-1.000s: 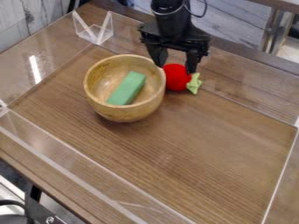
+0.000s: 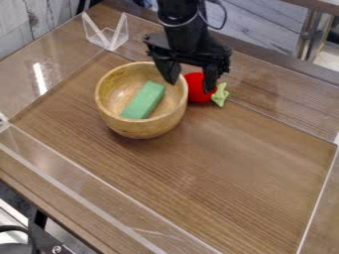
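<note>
The black gripper is open at the top centre, its fingers pointing down at the right rim of a light wooden bowl and beside a red object with a green top. A green block lies inside the bowl. The red object sits just right of the bowl, partly behind the gripper.
A clear plastic-like item lies at the back left. The wooden table is clear in front and at the right.
The gripper has moved slightly toward the bowl and lower in the view, covering more of the bowl's right side. The objects look unmoved.
</note>
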